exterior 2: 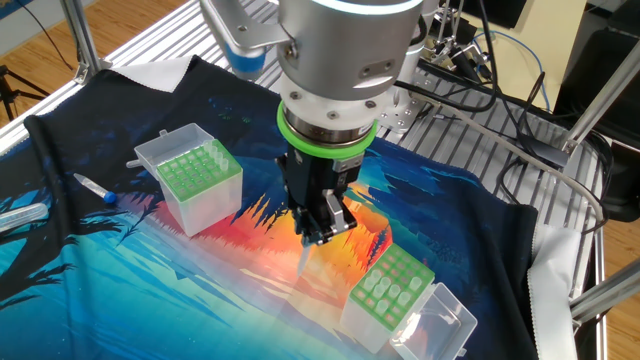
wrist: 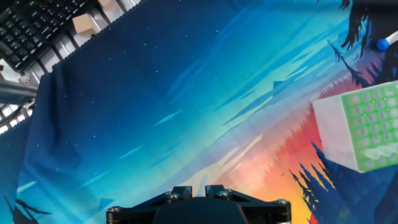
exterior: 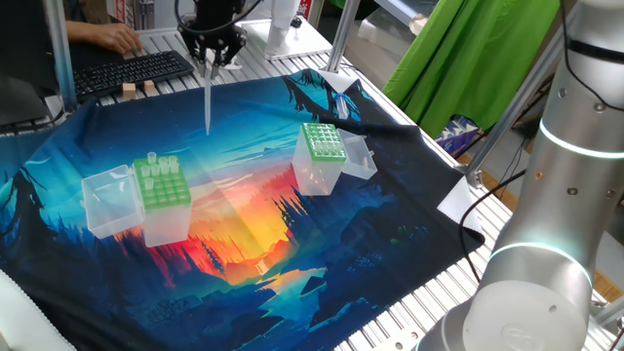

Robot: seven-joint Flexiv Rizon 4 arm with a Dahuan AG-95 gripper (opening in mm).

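A long translucent pipette tip [exterior: 208, 105] points down from my gripper [exterior: 210, 62], which is shut on its upper end. In exterior view 2 the tip [exterior 2: 304, 262] hangs above the cloth between two boxes. Only a faint pale piece of it shows between the fingers in the wrist view. One clear box with a green rack [exterior: 174, 195] carries several tips standing in it, its lid open to one side. The other green-topped box [exterior: 317, 177] also has its lid open; its rack's contents are hard to tell.
A landscape-printed cloth [exterior: 234, 253] covers the table, with folds along its edges. A blue-capped pen [exterior 2: 95, 188] lies near one box. Beyond the cloth are a keyboard [exterior: 132, 72], small wooden blocks [wrist: 85, 25] and a person's hand [exterior: 119, 37]. The cloth between the boxes is clear.
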